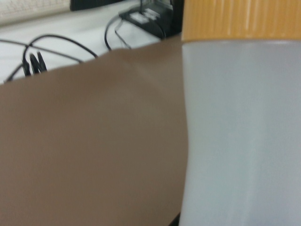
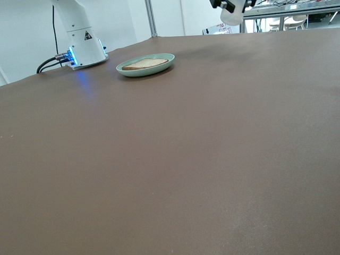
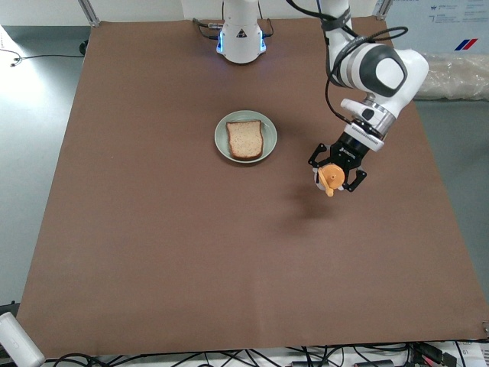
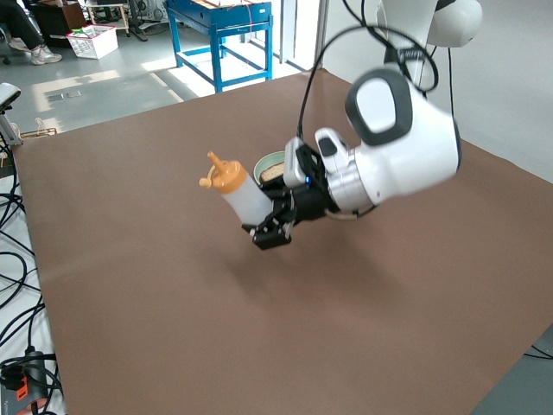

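Observation:
The black gripper (image 3: 336, 170) is shut on a squeeze bottle (image 4: 244, 195) with an orange cap (image 3: 331, 177) and translucent body, held above the table to the right of the plate in the left view. Its body (image 1: 242, 136) fills the right half of the wrist view. A pale green plate (image 3: 267, 136) rests on the brown table, with a slice of bread (image 3: 243, 140) lying on it. In the right view the plate is partly hidden behind the arm and bottle. In the top view only the bottom of the bottle (image 2: 231, 15) shows at the top edge.
The robot's white base (image 3: 241, 42) with cables stands at the table's back. The brown tabletop (image 3: 229, 252) is otherwise bare. Cables and devices run along one edge beyond the table.

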